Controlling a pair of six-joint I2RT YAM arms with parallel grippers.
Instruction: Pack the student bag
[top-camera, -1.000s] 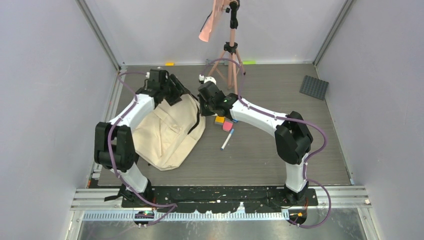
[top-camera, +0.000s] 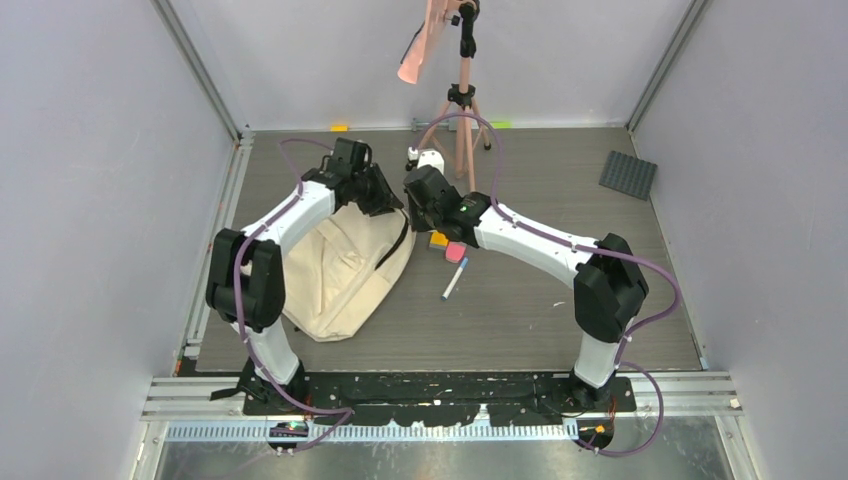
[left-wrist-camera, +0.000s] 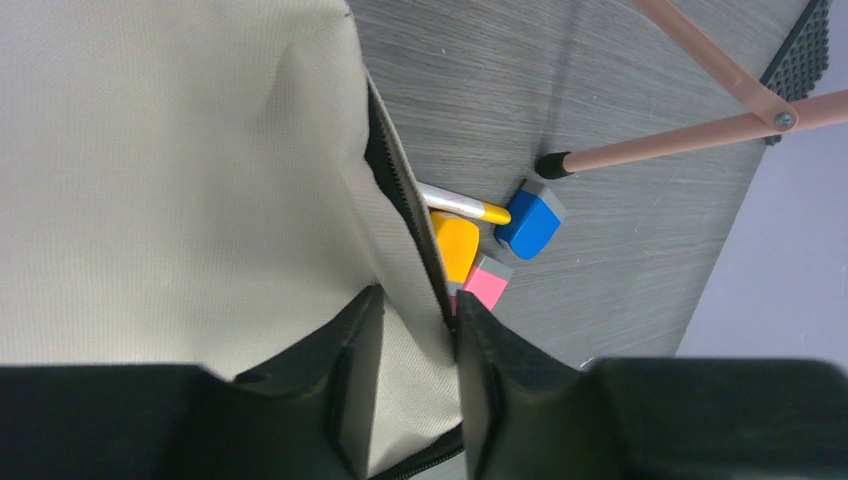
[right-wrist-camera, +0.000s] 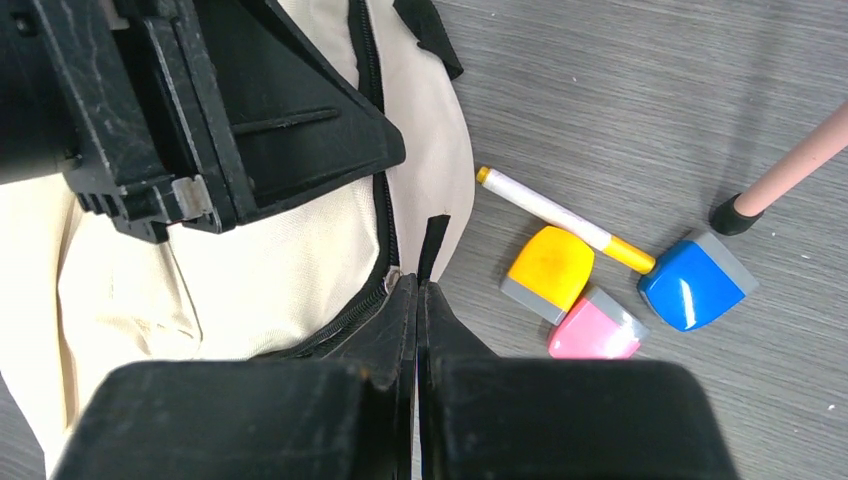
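A cream fabric bag (top-camera: 330, 275) with a black zipper lies on the table's left half. My left gripper is over its zipped edge, the fabric edge between its fingers; whether they grip it cannot be told. My right gripper is shut beside the zipper pull, with a short black strip at its tips. To the right lie a yellow block (right-wrist-camera: 550, 265), a pink block (right-wrist-camera: 595, 330), a blue block (right-wrist-camera: 697, 280) and a yellow-capped marker (right-wrist-camera: 545, 208). A blue-capped marker (top-camera: 453, 282) lies nearer the front.
A pink tripod (top-camera: 462, 140) stands at the back centre, one foot near the blocks. A dark textured mat (top-camera: 627, 175) lies at the back right. The table's right and front-middle are mostly clear.
My left gripper has moved right and toward the front, the bag shifting slightly with it. My right gripper has moved slightly right.
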